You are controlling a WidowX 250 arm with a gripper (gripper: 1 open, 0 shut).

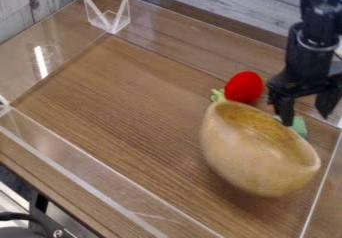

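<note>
The black gripper (303, 106) hangs at the right of the camera view, open, low behind a large wooden bowl (261, 162), which is tilted toward the right. A red object (243, 85) with a green part lies just left of the gripper. A light green piece (298, 125) shows under the gripper, beside the bowl's back rim; whether the fingers touch it or the bowl is unclear.
A clear V-shaped stand (110, 13) stands at the back left. The wooden table (107, 102) is clear across its left and middle, with a raised edge along the back.
</note>
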